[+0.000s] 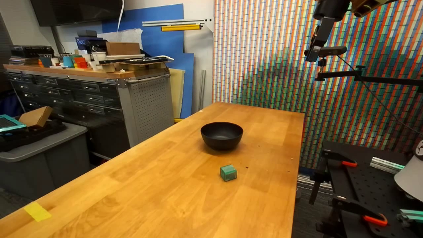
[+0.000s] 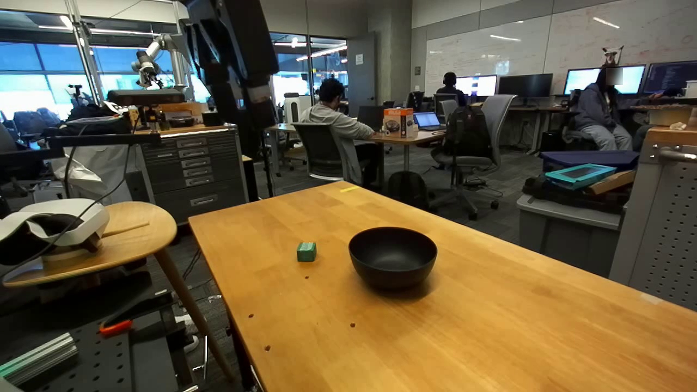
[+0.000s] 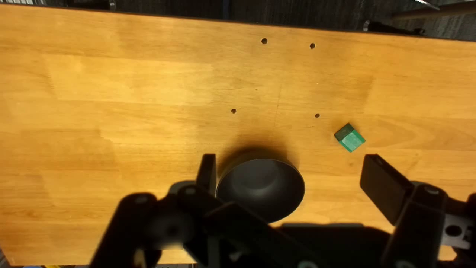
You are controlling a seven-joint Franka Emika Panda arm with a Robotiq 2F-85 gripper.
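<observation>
A small green cube (image 1: 228, 173) rests on the wooden table, apart from a black bowl (image 1: 222, 136). Seen from the other side, the cube (image 2: 306, 251) lies to the left of the bowl (image 2: 392, 257). High above the tabletop hangs my gripper, its two fingers spread wide with nothing between them. In the wrist view the bowl (image 3: 263, 187) appears below, partly covered by the gripper's body, and looks empty inside. The cube (image 3: 350, 137) shows in that view up and to the right of the bowl, near the right finger (image 3: 384, 187) but far beneath it.
Most of the table (image 1: 166, 190) is bare, with a few small holes and a strip of yellow tape (image 1: 37, 211) near one edge. A black side stand with clamps (image 1: 368, 186) adjoins it. A round stool (image 2: 140, 225) holds a white headset.
</observation>
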